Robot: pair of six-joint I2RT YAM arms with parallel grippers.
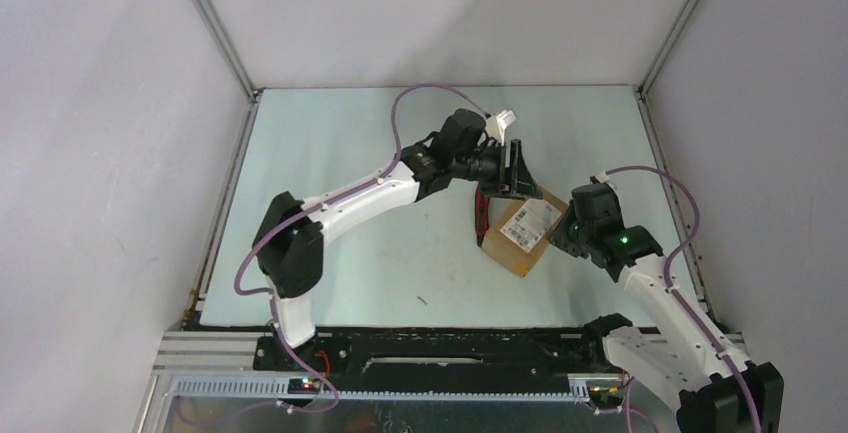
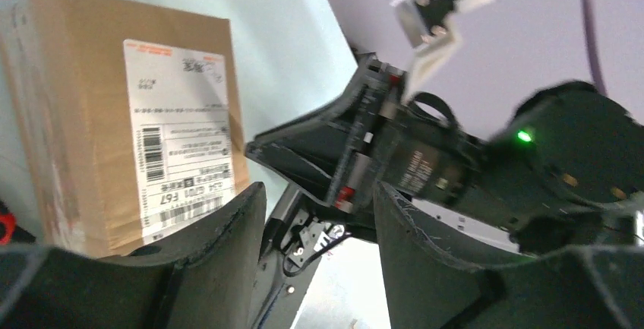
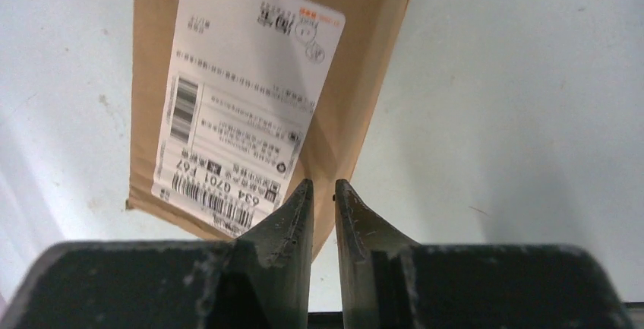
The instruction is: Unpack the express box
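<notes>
A taped cardboard box (image 1: 507, 249) with a white shipping label (image 1: 531, 224) lies on the table right of centre, turned at an angle. My left gripper stands open above the box's far end, nothing between its fingers. At the box's right side is my right gripper, its fingers parted by only a narrow gap. The box's edge shows behind that gap in the right wrist view; whether the fingers touch it I cannot tell. A red-and-black tool like a cutter (image 1: 481, 215) lies along the box's left side, partly under the left gripper.
The left half of the white table (image 1: 330, 143) is bare, and so is the area in front of the box apart from a small dark scrap (image 1: 422, 300). Both grippers are close together around the box, and the right arm fills much of the left wrist view.
</notes>
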